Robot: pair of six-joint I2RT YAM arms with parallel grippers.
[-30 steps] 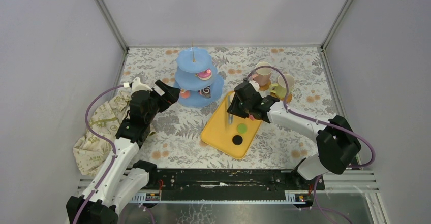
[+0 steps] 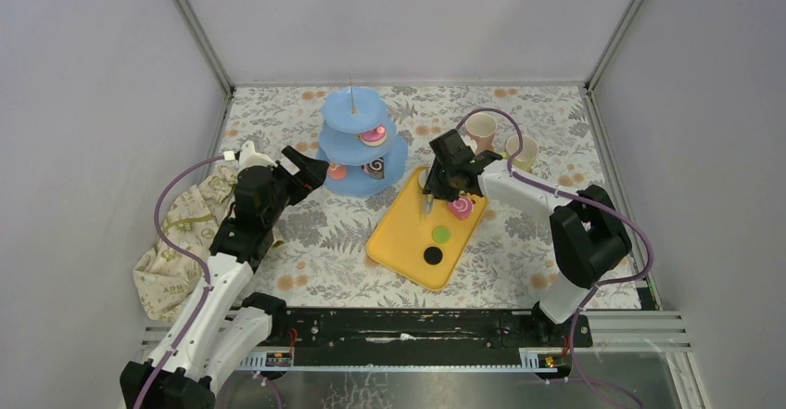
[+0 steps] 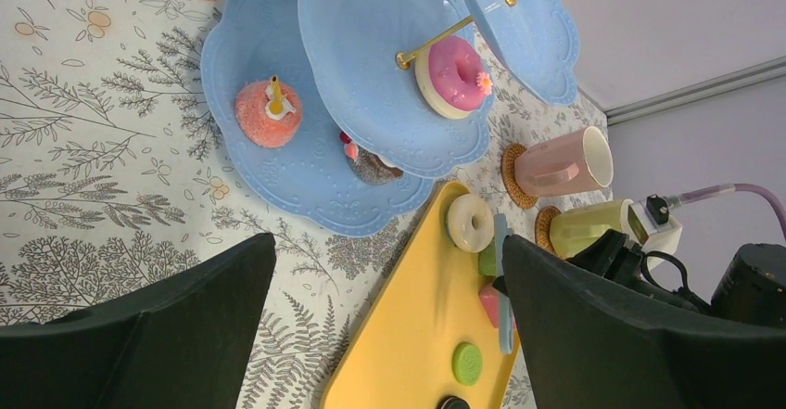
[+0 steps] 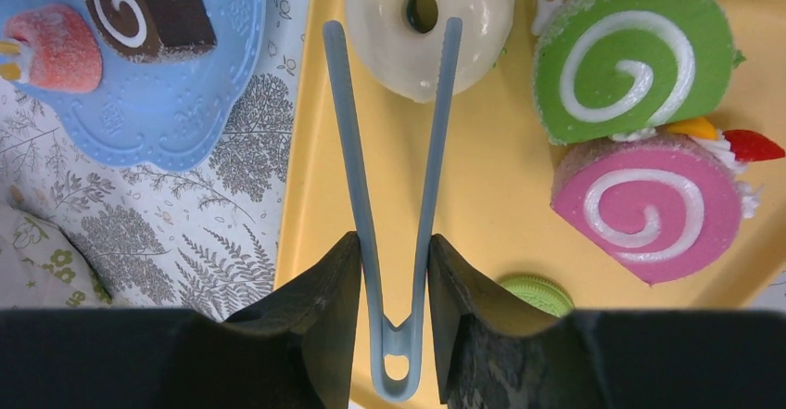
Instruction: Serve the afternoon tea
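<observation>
My right gripper is shut on blue-grey tongs (image 4: 429, 177), their open tips over a white donut (image 4: 375, 10) on the yellow tray (image 2: 399, 237). Beside it on the tray lie a green roll slice (image 4: 616, 75) and a pink roll slice (image 4: 653, 214). The blue three-tier stand (image 2: 352, 110) holds a pink donut (image 3: 456, 70), a pink cake (image 3: 267, 121) and a chocolate roll (image 4: 148, 15). My left gripper (image 2: 304, 167) is open and empty, left of the stand.
A pink mug (image 3: 561, 163) and a yellow-green mug (image 3: 586, 223) stand on coasters behind the tray. A bunched floral cloth (image 2: 171, 270) lies at the left. The front middle of the table is taken up by the yellow tray.
My right gripper has moved toward the back and slightly right with the tongs, toward the donut end of the tray. My left arm has stayed still.
</observation>
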